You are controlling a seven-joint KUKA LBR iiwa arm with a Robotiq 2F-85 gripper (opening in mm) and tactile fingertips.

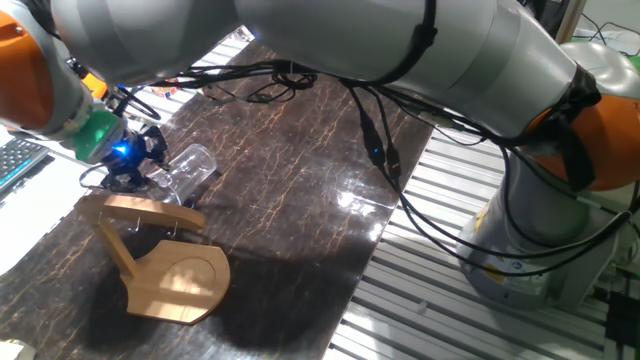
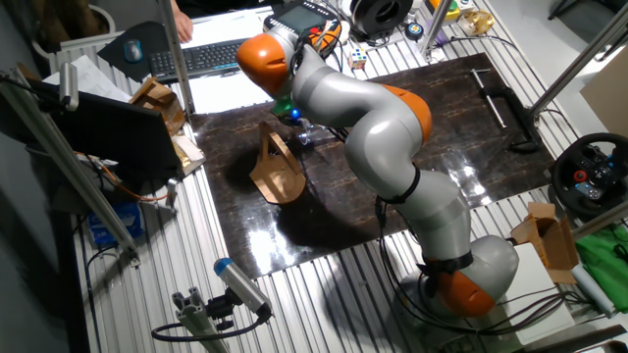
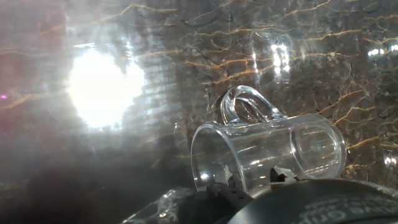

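Note:
A clear mug point(image 3: 267, 149) lies on its side on the dark table, its handle point(image 3: 249, 102) toward the top of the wrist view. In exterior view 1 the mug point(image 1: 190, 172) is beside my gripper point(image 1: 148, 172). The two fingertips of my gripper show apart at the lower edge of the wrist view, overlapping the mug's near side, so the gripper is open. Whether they touch the glass cannot be told. A wooden stand point(image 1: 180, 280) with small hooks under its curved top arm stands close by.
Bare marbled tabletop point(image 1: 290, 150) stretches right of the mug. Cables point(image 1: 385, 150) hang from the arm over the table. A keyboard point(image 2: 182, 64) lies beyond the table's far edge. A black-handled item point(image 2: 505, 113) rests at its other end.

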